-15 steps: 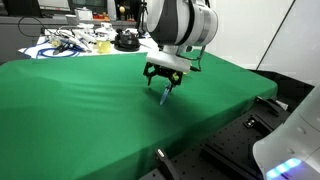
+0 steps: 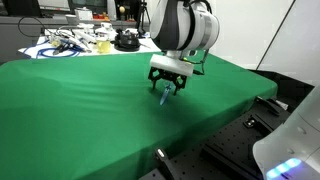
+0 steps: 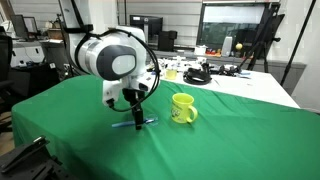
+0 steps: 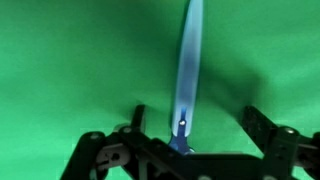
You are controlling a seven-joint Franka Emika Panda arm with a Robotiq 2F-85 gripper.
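Observation:
A slim blue pen-like object [image 4: 188, 60] lies on the green tabletop, its lower end with a small shiny spot running into the gap between my fingers in the wrist view. My gripper is open, one dark finger [image 4: 138, 122] to the left of the object and the other well to its right. The same blue object [image 3: 128, 124] shows under the gripper [image 3: 137, 112] in exterior view 2. From exterior view 1, the blue object [image 2: 167, 92] is partly covered by the gripper [image 2: 166, 90].
A yellow mug [image 3: 183, 108] stands to the right of the gripper in exterior view 2. Cables and dark equipment [image 3: 197, 74] sit at the table's far side. The green cloth [image 2: 80, 110] is bare over a wide area.
My gripper has come down a little toward the blue object. The object shows no clear movement.

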